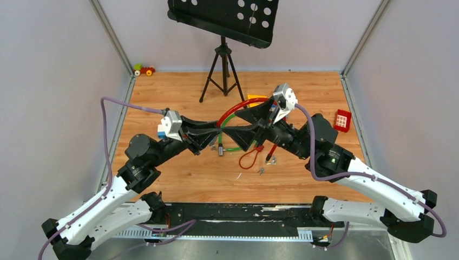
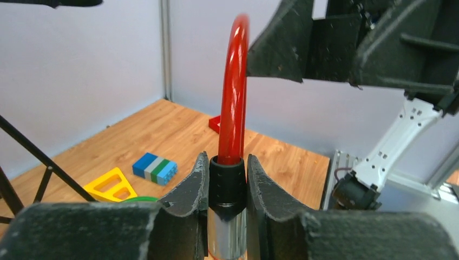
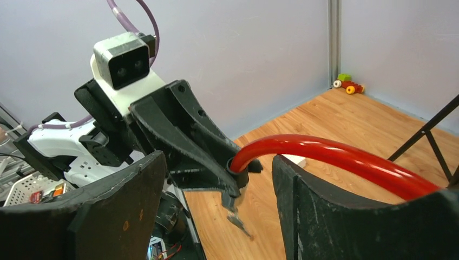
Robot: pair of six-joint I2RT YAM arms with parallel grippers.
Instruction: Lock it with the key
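In the left wrist view, my left gripper is shut on the black collar (image 2: 227, 184) of a red cable lock (image 2: 233, 103). The metal barrel (image 2: 227, 235) shows below the collar. From there the red cable (image 3: 325, 154) arches across the right wrist view towards my right gripper, whose fingers stand apart with nothing gripped between them. A blurred grey key (image 3: 237, 222) shows below the left fingertips. Loose keys (image 1: 271, 160) lie on the table, a further one (image 1: 262, 170) slightly nearer the front.
A green cable lock (image 1: 233, 149) lies beneath the grippers, beside a red loop with a tag (image 1: 249, 160). Behind stands a black music stand (image 1: 224, 59). A red box (image 1: 342, 120) sits at the right edge. The front of the wooden table (image 1: 216, 187) is clear.
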